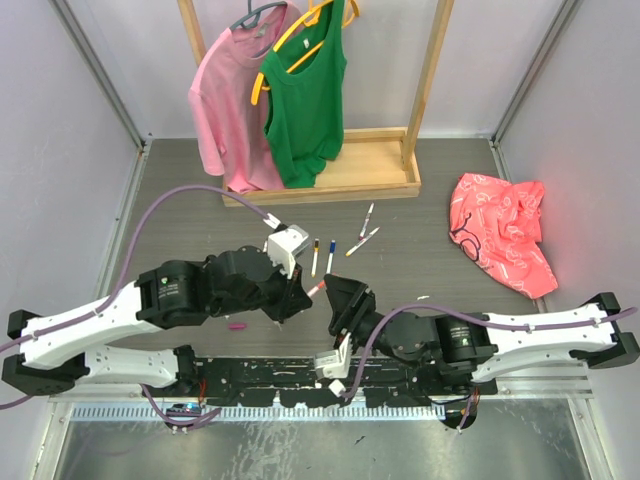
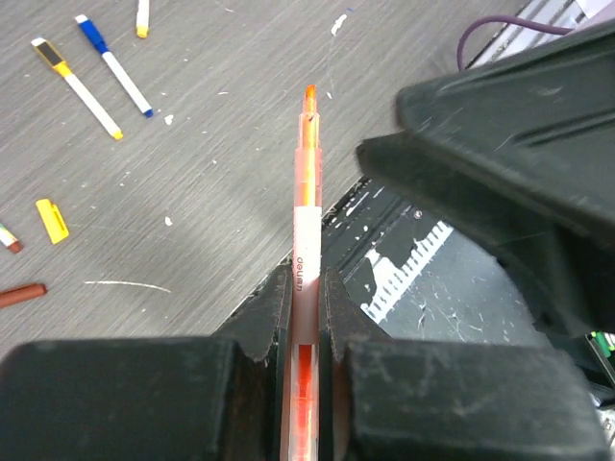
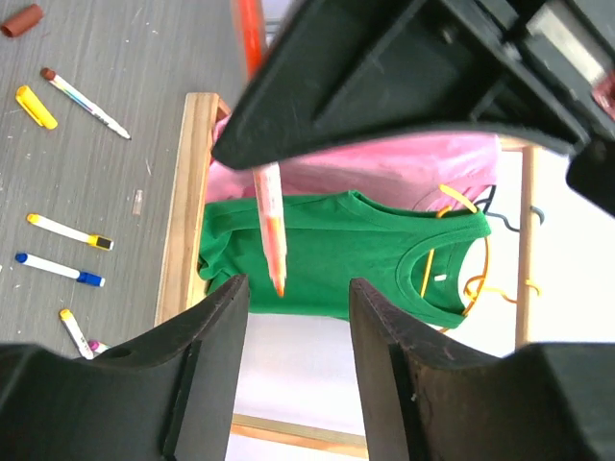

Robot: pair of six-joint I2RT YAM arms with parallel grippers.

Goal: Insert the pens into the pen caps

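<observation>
An orange-and-white pen stands out from my left gripper, which is shut on its body. Its orange end points away from the fingers; whether a cap covers that end I cannot tell. From above, the pen bridges the small gap between both grippers. My right gripper is part open, with nothing clamped between its fingers. In the right wrist view the pen reaches down towards the space between those fingertips, apart from both. A loose yellow cap and a brown cap lie on the table.
Several pens lie on the table, among them a yellow-capped pen and a blue-capped pen. A pink cap lies near the left arm. Behind stands a wooden clothes rack; a red cloth is at right.
</observation>
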